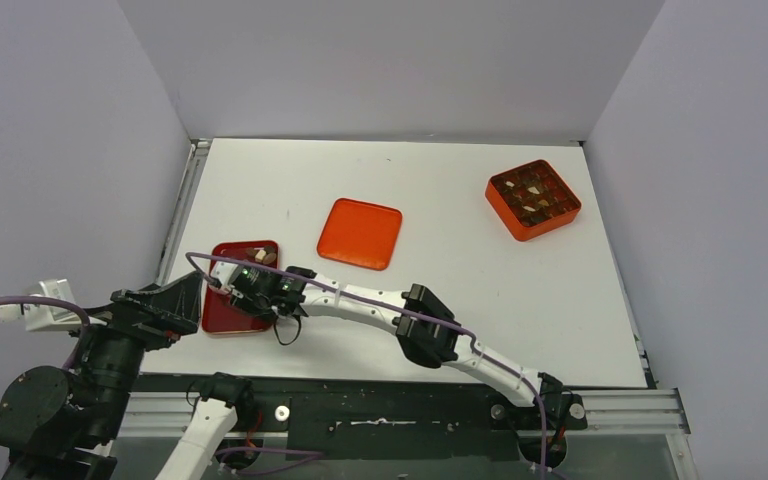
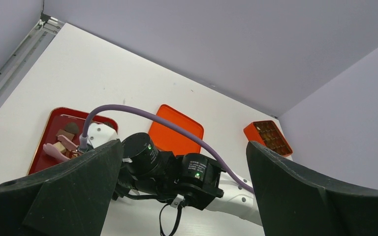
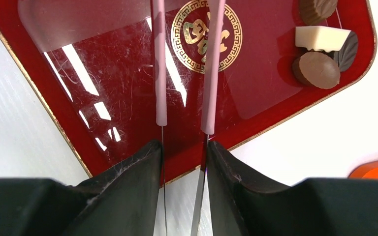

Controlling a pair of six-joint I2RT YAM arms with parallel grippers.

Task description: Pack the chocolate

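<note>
In the red tray [image 3: 113, 98] several chocolates sit at one end, among them a white piece [image 3: 320, 37] and a round brown one [image 3: 317, 69]. My right gripper is over that tray, holding pink-tipped tongs [image 3: 211, 98], whose tips reach past the top of the right wrist view. My left gripper stands open at the left front, outside the tray, with nothing held. An orange box [image 1: 532, 200] with a compartmented insert holding pieces stands at the back right.
An orange lid [image 1: 358, 232] lies in the middle of the white table. The right arm stretches across the front. The table is clear around the box and behind the lid.
</note>
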